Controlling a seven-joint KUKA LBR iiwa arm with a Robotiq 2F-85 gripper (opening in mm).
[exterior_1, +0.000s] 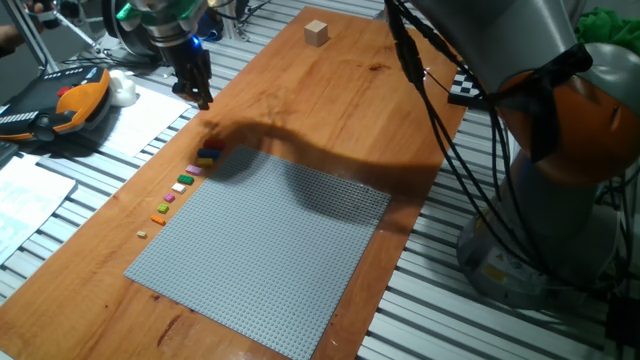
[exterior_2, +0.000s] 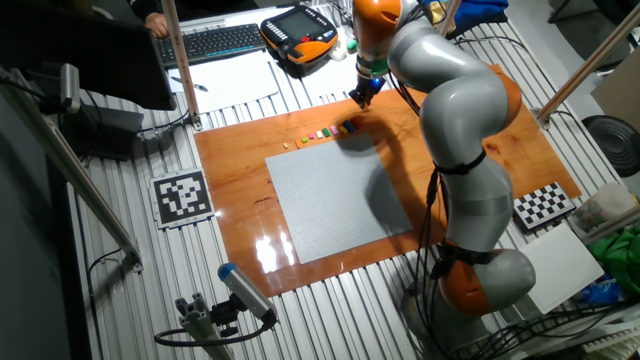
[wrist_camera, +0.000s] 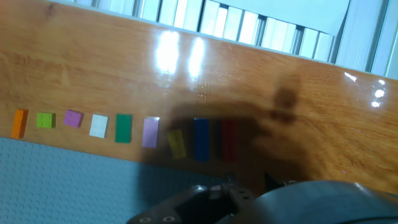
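Small bricks lie in a row on the wooden table along the grey baseplate (exterior_1: 260, 240). At one end are a red brick (wrist_camera: 229, 140), a blue brick (wrist_camera: 201, 139) and a yellow brick (wrist_camera: 177, 144), all in shadow. Further along come a lilac brick (wrist_camera: 150, 132), a green brick (wrist_camera: 124, 128), a white brick (wrist_camera: 99, 126), a purple brick (wrist_camera: 73, 119), a lime brick (wrist_camera: 45, 120) and an orange brick (wrist_camera: 20, 123). My gripper (exterior_1: 197, 98) hangs above the table near the red end, clear of the bricks. Its fingertips look apart, nothing visible between them.
A wooden cube (exterior_1: 316, 34) stands at the table's far end. An orange-and-black teach pendant (exterior_2: 299, 37) and a keyboard (exterior_2: 208, 45) lie beyond the table edge. The baseplate bears no bricks, and the wood between it and the cube is clear.
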